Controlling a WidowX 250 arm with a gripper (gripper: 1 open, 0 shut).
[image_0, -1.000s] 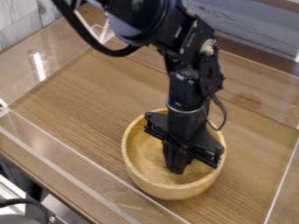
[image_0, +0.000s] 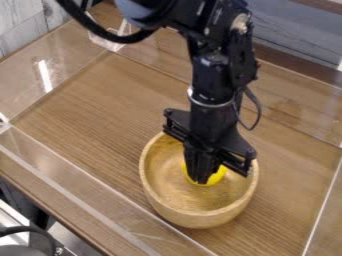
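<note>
The black robot gripper (image_0: 203, 158) reaches down from the top into a round, light wooden-coloured bowl (image_0: 187, 205) in the lower middle of the camera view. A yellow object (image_0: 207, 173) lies in the bowl just beneath the fingertips, partly hidden by them. The gripper appears shut; whether anything is between its fingers does not show.
The bowl stands on a brown wooden table (image_0: 94, 120), with free surface to its left and right. A pale raised edge runs along the back, and black cable or hardware shows at the lower left corner.
The gripper has risen a little from deeper in the bowl, and more of the yellow object shows below it.
</note>
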